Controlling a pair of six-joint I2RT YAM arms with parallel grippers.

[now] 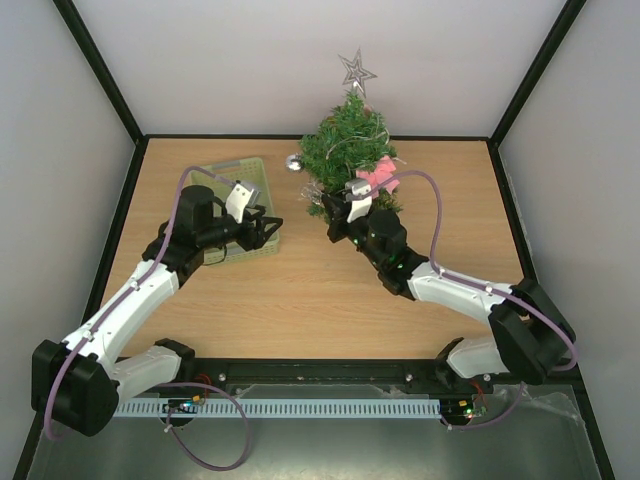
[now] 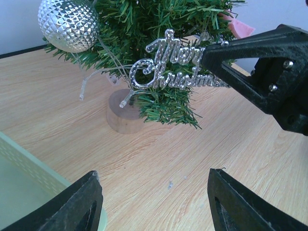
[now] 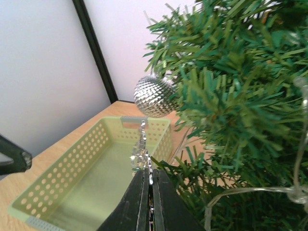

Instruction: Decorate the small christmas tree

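Note:
The small tree (image 1: 345, 150) stands at the back, with a star (image 1: 358, 75), pink bow (image 1: 380, 175) and silver ball (image 2: 67, 26). A silver lettering ornament (image 2: 168, 67) hangs at its lower front; my right gripper is at the ornament's right end in the left wrist view, shut. In the right wrist view the ornament is edge-on beyond the fingertips; whether they grip it is unclear. My left gripper (image 1: 270, 225) stands open over the front of the basket, left of the tree, with nothing between its fingers.
The green basket (image 3: 53, 187) lies on the table left of the tree. The table (image 1: 320, 310) is clear in front of the tree and at the right. Walls bound the back and sides.

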